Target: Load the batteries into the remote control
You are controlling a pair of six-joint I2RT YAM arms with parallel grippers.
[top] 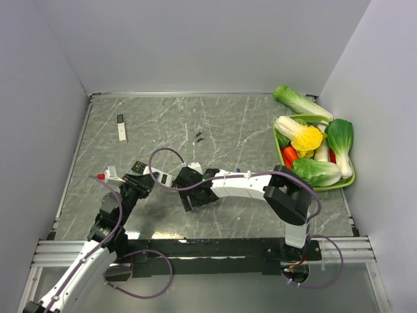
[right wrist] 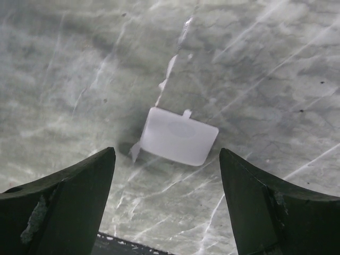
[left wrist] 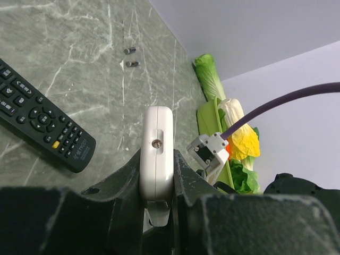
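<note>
My left gripper (top: 148, 180) is shut on a white remote control (left wrist: 157, 151), which appears end-on in the left wrist view with a small screw in its face. From the top, the remote's back shows dark openings. Two small batteries (top: 199, 137) lie apart on the table (top: 241, 140) farther back. A flat white battery cover (right wrist: 179, 136) with a small tab rests on the table in the right wrist view. Over it, my right gripper stands open, one finger to either side of the cover and nothing held between them.
A black remote (left wrist: 42, 122) lies left of the held one. Another remote (top: 122, 128) is at the back left. The green basket (top: 348, 181) of vegetables fills the right side. Open table lies around the batteries.
</note>
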